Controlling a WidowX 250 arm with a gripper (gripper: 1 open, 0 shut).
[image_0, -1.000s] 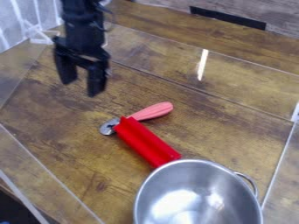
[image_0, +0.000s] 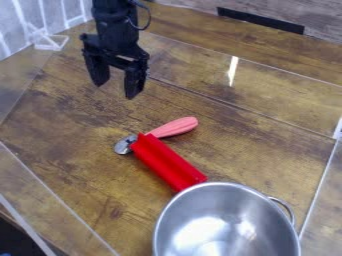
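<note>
My gripper (image_0: 115, 65) hangs over the upper left of the wooden table, black, with two fingers spread apart and nothing visible between them. Below and to its right lie a pink-handled tool (image_0: 178, 126) with a metal head and a red cylindrical object (image_0: 168, 165) lying at a slant against it. A steel bowl (image_0: 225, 225) with a side handle sits at the bottom right, just beyond the red object's lower end.
The wooden table (image_0: 274, 110) is otherwise clear on the right and at the left middle. A clear plastic edge runs along the left side, and a dark strip borders the top right.
My gripper has moved to the right and slightly up from where it was a second ago. The objects on the table are unmoved.
</note>
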